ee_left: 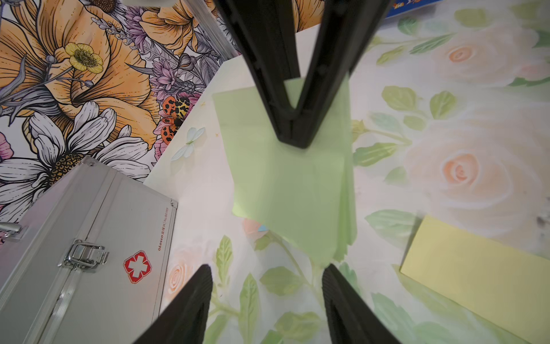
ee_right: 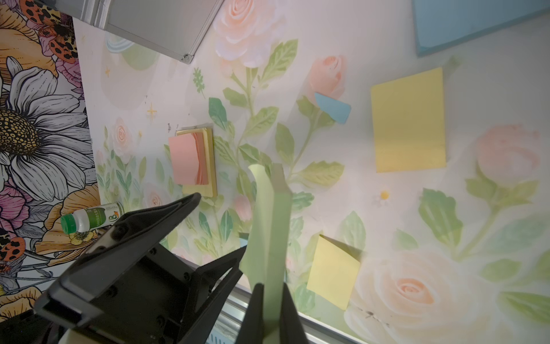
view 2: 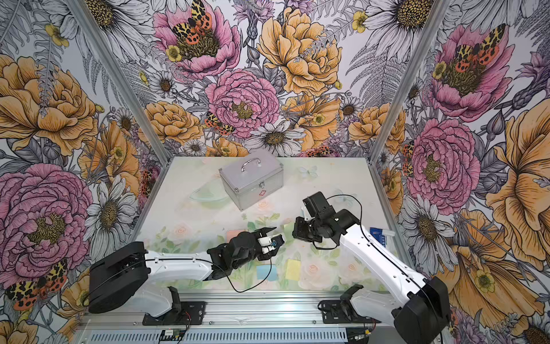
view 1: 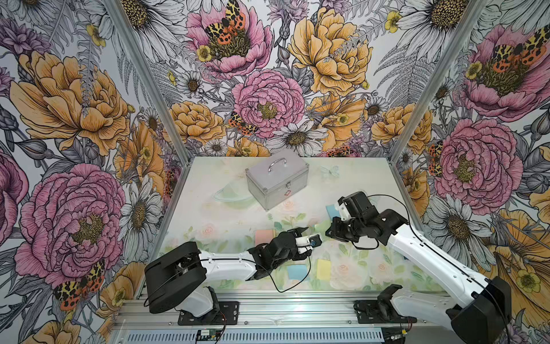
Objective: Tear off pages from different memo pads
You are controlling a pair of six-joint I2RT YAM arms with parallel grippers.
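A light green memo pad (ee_left: 283,189) is held upright in my right gripper (view 1: 331,230), its pages slightly fanned at one side. My left gripper faces it from just left, open, with its fingertips below the pad in the left wrist view. On the table lie yellow pads (ee_right: 408,120), a pink pad on a yellow one (ee_right: 186,157), and blue pads (view 1: 296,271). A small blue piece of paper (ee_right: 332,107) lies loose near the middle.
A silver case (view 1: 275,180) with a handle stands at the back middle. A white bottle (ee_right: 97,216) with a green cap shows in the right wrist view. The back right of the table is clear.
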